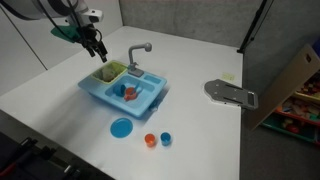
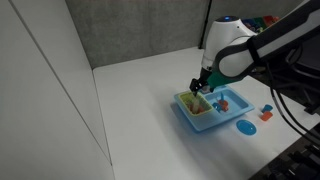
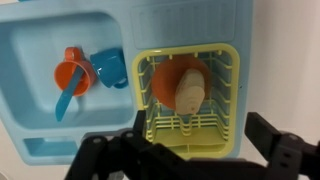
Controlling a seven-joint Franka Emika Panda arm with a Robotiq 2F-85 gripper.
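My gripper (image 1: 95,55) is open above the yellow basket end of the blue toy sink (image 1: 149,101). In the wrist view its two dark fingers (image 3: 268,138) stand apart on either side of the yellow basket (image 3: 205,137). Inside the basket lie a round brown-orange piece (image 3: 166,82) and a pale, elongated piece (image 3: 190,93) overlapping it. Nothing is held. The sink's other basin contains an orange cup (image 3: 69,73), a blue cup (image 3: 110,68) and a blue utensil (image 3: 68,98).
A grey faucet (image 1: 139,50) rises behind the sink. On the white table in front are a blue plate (image 1: 121,128), an orange cup (image 1: 150,140) and a blue cup (image 1: 166,138). A grey tray (image 1: 230,94) lies to the right, with a small yellow item just behind it.
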